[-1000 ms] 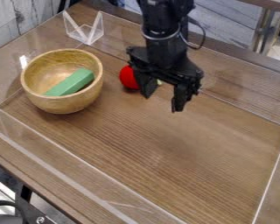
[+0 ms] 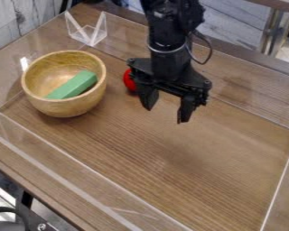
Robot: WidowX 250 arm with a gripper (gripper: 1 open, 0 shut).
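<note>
My black gripper (image 2: 168, 99) hangs over the middle of the wooden table, its fingers pointing down; whether they are open or shut is unclear. Just behind it on the left, a red round object (image 2: 130, 79) is mostly hidden by the arm. A tan bowl (image 2: 44, 100) at the left holds a green oblong object (image 2: 73, 84).
A clear plastic-looking item (image 2: 84, 27) lies at the back left. The front and right of the wooden table (image 2: 183, 180) are clear. The table's edges show at the back right and front left.
The arm has shifted toward the front since a second ago and now covers more of the red object. The bowl and its contents have not moved.
</note>
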